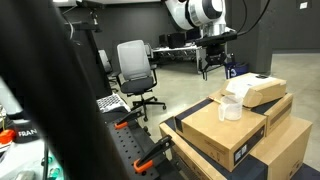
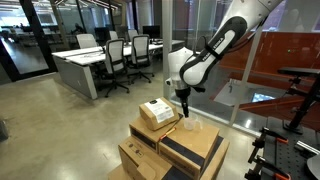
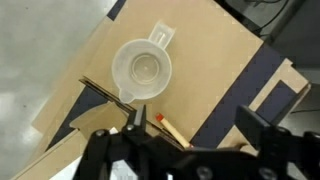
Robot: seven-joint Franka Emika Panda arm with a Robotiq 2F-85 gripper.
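Note:
A translucent white measuring cup [image 1: 231, 107] with a handle and a spout stands upright on a cardboard box [image 1: 210, 128]. From above, the wrist view shows the cup [image 3: 145, 72] empty, with its handle toward the top. My gripper [image 1: 217, 72] hangs above the boxes, clear of the cup. Its dark fingers are wide apart in the wrist view, where the gripper is open with nothing between them. An orange-and-white marker [image 3: 173, 131] lies on the cardboard near the cup.
A closed carton [image 2: 157, 113] sits on the boxes beside the cup. Thin dark sticks [image 3: 110, 95] lie along a box edge by the spout. An office chair [image 1: 134, 65] stands on the floor behind, away from the boxes.

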